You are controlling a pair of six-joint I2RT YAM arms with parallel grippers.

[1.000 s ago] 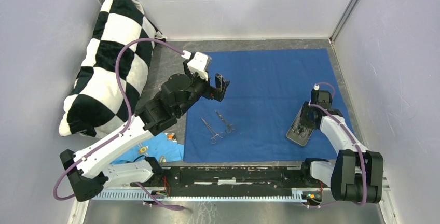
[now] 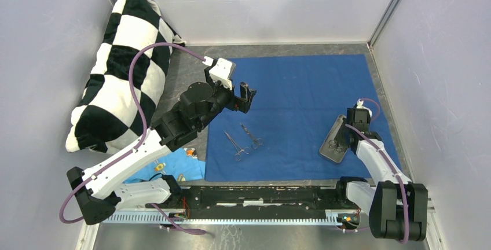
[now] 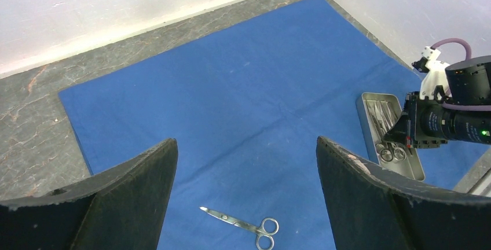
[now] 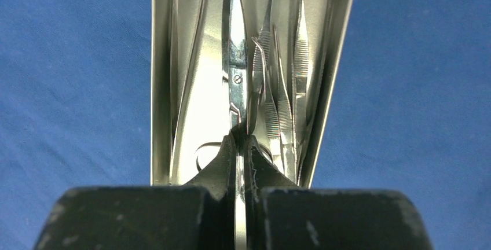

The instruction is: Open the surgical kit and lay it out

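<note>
On the right of the blue cloth (image 2: 292, 102) stands an open metal tray (image 2: 332, 156), partly hidden by my right arm. In the right wrist view, several slim steel instruments lie in it, among them scissors (image 4: 238, 59) and serrated tweezers (image 4: 301, 59). My right gripper is shut over the tray, its tips at the lower end of the scissors; they do not grip the shank. My left gripper is open and empty above the cloth. Two ring-handled instruments, one longer (image 2: 234, 144) and one shorter (image 2: 250, 135), lie apart on the cloth.
A checkered pillow (image 2: 124, 70) leans at the left wall. Near the front left lies a light-blue printed packet (image 2: 194, 166). The cloth's middle and back are bare. The right wall (image 2: 446, 88) stands close to my right arm.
My right gripper has shifted slightly to the right and toward the front over the tray. Its fingers closed at the lower end of the scissors there but missed them and hold nothing. My left arm, the tray and the two instruments on the cloth stay where they were.
</note>
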